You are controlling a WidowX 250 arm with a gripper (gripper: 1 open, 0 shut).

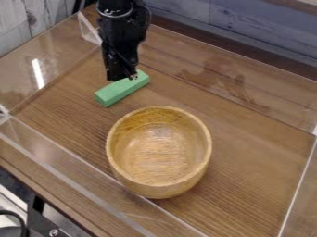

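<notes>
A green block (121, 88) lies flat and slanted on the wooden table, left of centre. Just behind and above it, my black gripper (120, 74) hangs from the top, shut, with nothing visible between its fingers. A round yellow bowl (158, 148) sits in the lower middle, nearer the camera.
The wooden table (247, 111) is clear to the right of the block and bowl. A dark blue back wall (247, 23) runs along the far side. A black cable lies off the table at the lower left.
</notes>
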